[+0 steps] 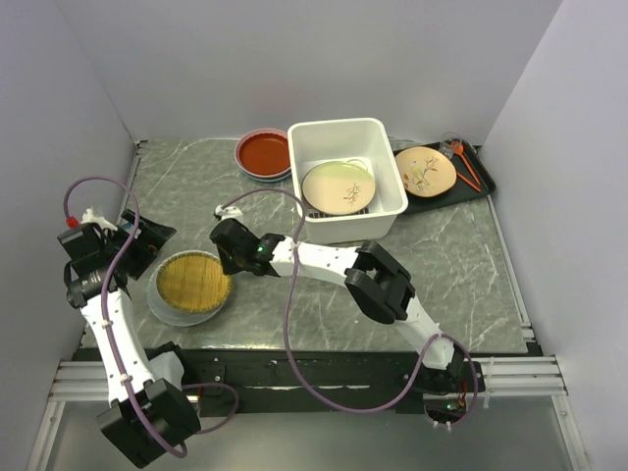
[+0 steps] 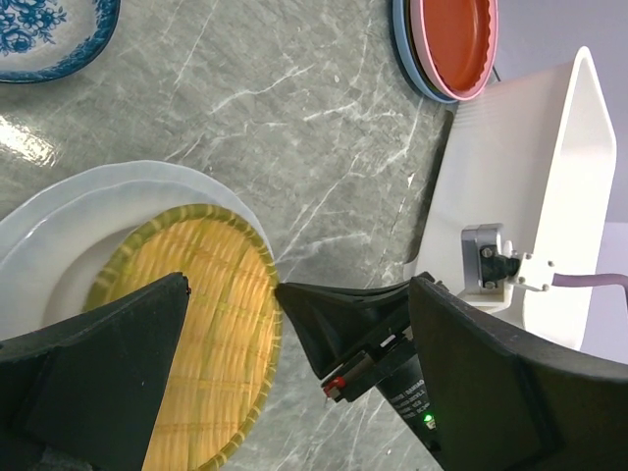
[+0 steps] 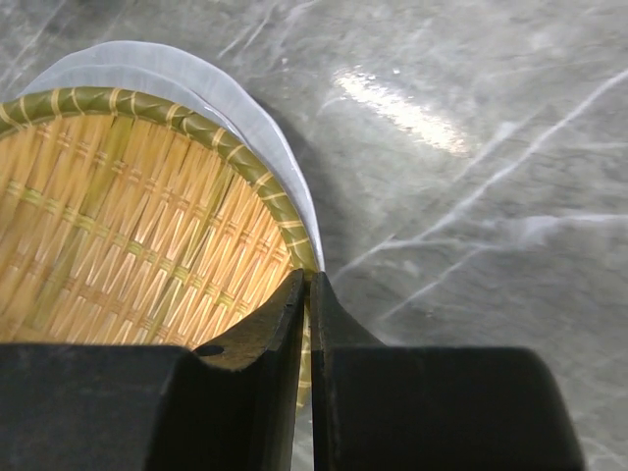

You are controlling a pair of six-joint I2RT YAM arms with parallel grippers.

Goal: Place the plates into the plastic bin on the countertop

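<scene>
A woven bamboo plate (image 1: 192,282) lies over pale plates (image 1: 170,313) at the left front of the counter. My right gripper is shut on the rim of the bamboo plate at its right side, with a pale rim beside it. My left gripper stands open above the stack's upper left, nothing between its fingers. The white plastic bin (image 1: 350,229) at the back holds a cream-and-green plate (image 1: 334,183).
Red and blue stacked plates (image 1: 263,152) sit left of the bin. A dark tray (image 1: 476,178) with a floral plate (image 1: 427,169) and red utensils is at back right. A blue patterned dish (image 2: 44,39) lies beyond the stack. The middle front counter is clear.
</scene>
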